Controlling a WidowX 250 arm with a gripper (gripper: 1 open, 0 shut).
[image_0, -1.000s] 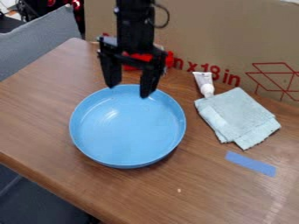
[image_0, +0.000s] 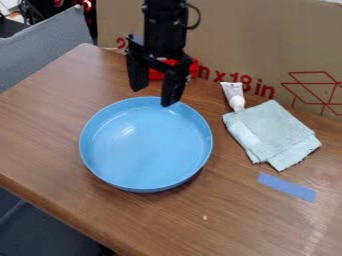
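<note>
My black gripper (image_0: 154, 84) hangs above the back rim of a light blue round plate (image_0: 144, 144), its two fingers apart and nothing seen held between them. Behind it, a red object (image_0: 181, 66) is partly hidden by the gripper. A white tube (image_0: 233, 94) lies to the right, above a folded pale grey cloth (image_0: 273, 134).
A cardboard panel (image_0: 278, 52) backs the wooden table (image_0: 47, 120). A blue strip (image_0: 286, 186) lies at the right. The left and front of the table are clear; a dark gap lies past the front-left edge.
My gripper moved up and back somewhat. The plate, cloth and tube look unmoved.
</note>
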